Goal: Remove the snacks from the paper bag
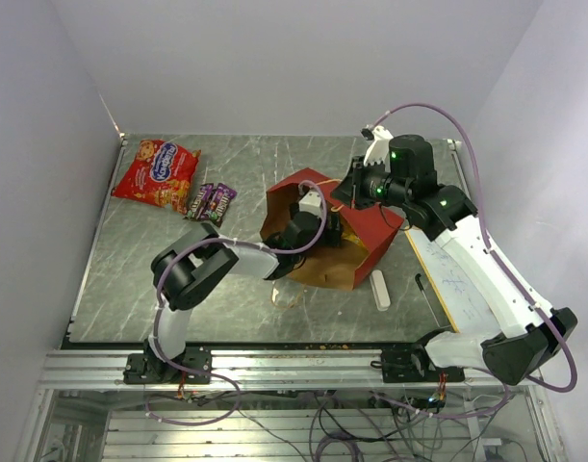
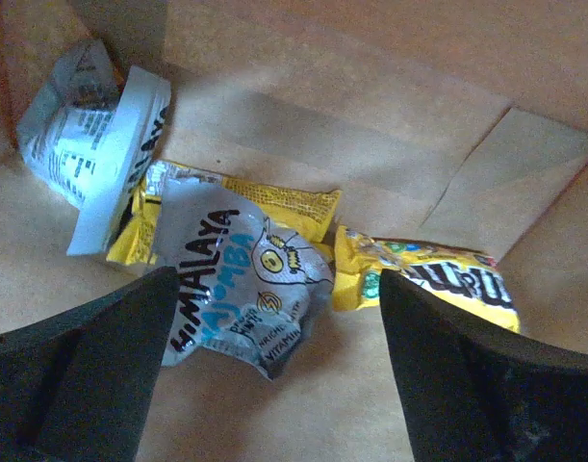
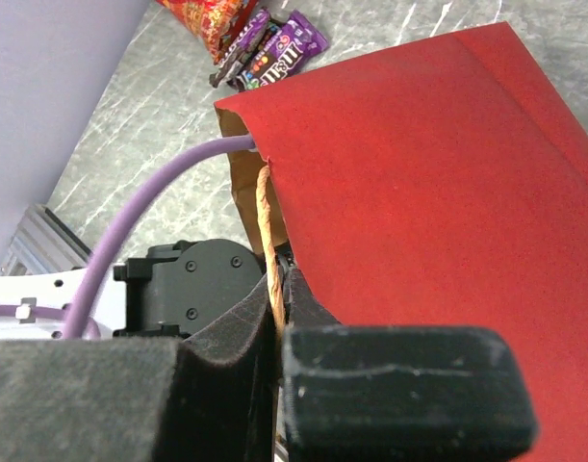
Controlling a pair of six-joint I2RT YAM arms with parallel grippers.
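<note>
The red-and-brown paper bag (image 1: 380, 227) lies on its side with its mouth toward the left. Inside it, my left gripper is open over the snacks, nothing held. A silver Himalaya packet (image 2: 241, 279) lies between the fingers in view, overlapping a yellow packet (image 2: 294, 207). Toward the right finger is a yellow M&M's packet (image 2: 433, 279); a clear and white pack (image 2: 115, 159) leans at the upper left. My right gripper is shut on the bag's twisted cord handle (image 3: 266, 217). From above, the bag's wall and left gripper hide most of the contents.
On the table's far left lie a large red snack bag (image 1: 159, 173) and two small purple and brown packets (image 1: 212, 202). A whiteboard (image 1: 457, 279), a white eraser (image 1: 380, 290) and a dark pen (image 1: 426, 296) occupy the right. The front-left table is clear.
</note>
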